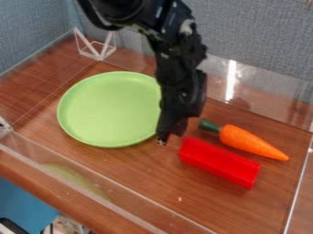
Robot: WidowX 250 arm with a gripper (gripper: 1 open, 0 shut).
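Note:
My black gripper (167,132) hangs low over the wooden board, its tips just beside the right edge of the green plate (98,110). It appears shut, with nothing visible between its fingers. The red block (221,163) lies just to the right of and below the gripper tips. Behind the block, an orange carrot (250,142) with a green top lies on its side, pointing toward the right.
Clear plastic walls run along the board's edges. A clear plastic brace (93,46) stands at the back left. The board's front middle, below the plate (146,183), is bare wood.

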